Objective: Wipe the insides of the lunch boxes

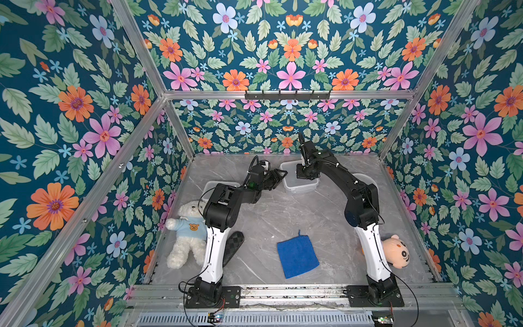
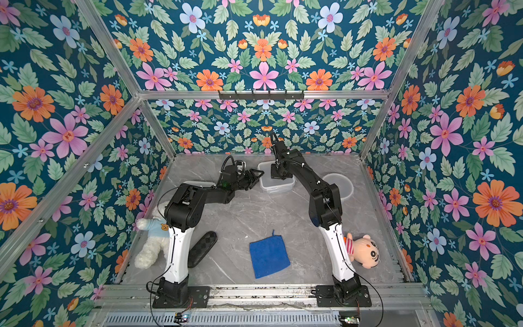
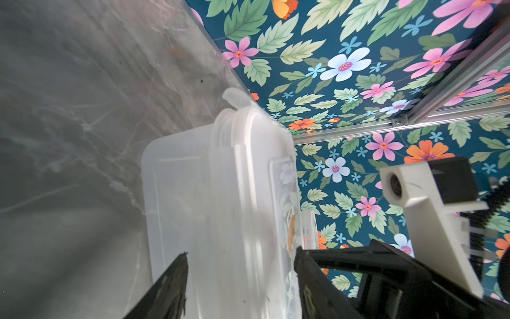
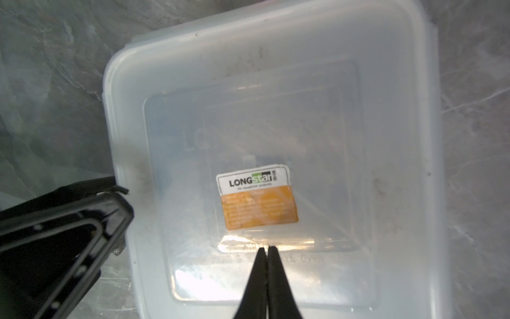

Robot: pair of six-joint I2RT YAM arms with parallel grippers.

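A clear lidded lunch box with an orange label sits at the back middle. My left gripper is open at its left side, fingers either side of the box's end in the left wrist view. My right gripper is shut over the lid, nothing seen between its fingers. A second clear container at the left is mostly hidden by the left arm. A blue cloth lies flat at the front middle.
A round clear container sits at the back right. A white teddy, a dark checked case and a doll lie along the front and sides. The middle is clear.
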